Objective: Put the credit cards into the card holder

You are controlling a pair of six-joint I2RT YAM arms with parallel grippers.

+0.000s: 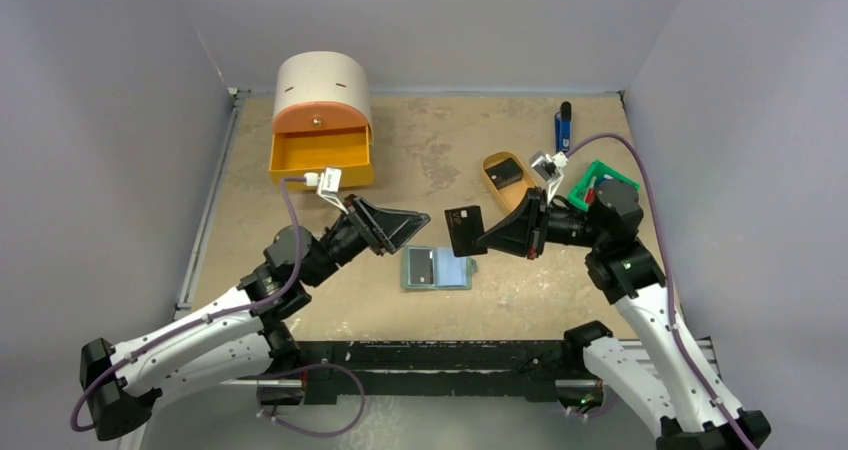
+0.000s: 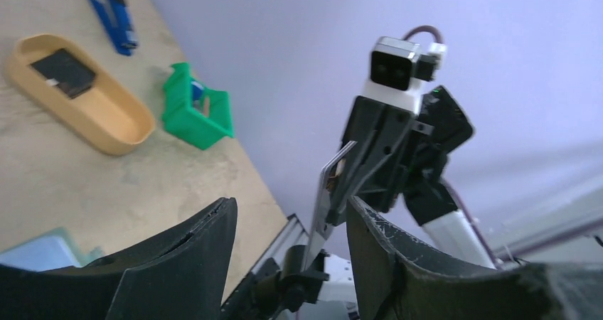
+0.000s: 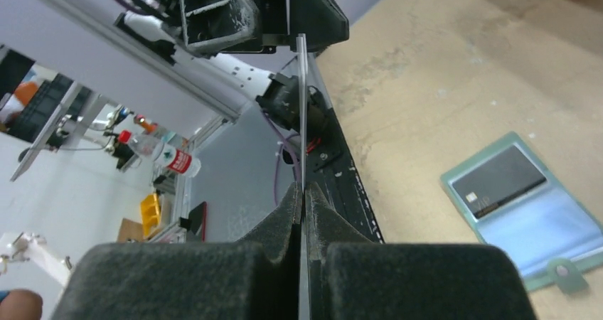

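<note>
A black credit card (image 1: pixel 464 231) is pinched in the tips of my right gripper (image 1: pixel 484 242), raised above the table. Seen edge-on in the right wrist view, the card (image 3: pixel 303 107) stands as a thin strip rising from the shut fingertips. My left gripper (image 1: pixel 424 220) is open and empty, its tips a short way left of the card; in the left wrist view the card's edge (image 2: pixel 323 199) shows beyond the gap between the fingers. Below lies the open card holder (image 1: pixel 452 288), a dark card (image 3: pixel 498 180) in one half and a pale blue sleeve (image 3: pixel 544 227) in the other.
A tan oval tray (image 2: pixel 117 131) holds another black card (image 1: pixel 504 172). Behind the right arm are a green basket (image 2: pixel 188 110) and a blue tool (image 1: pixel 563 128). A yellow-drawered box (image 1: pixel 318 152) stands at the back left. Bare table surrounds the holder.
</note>
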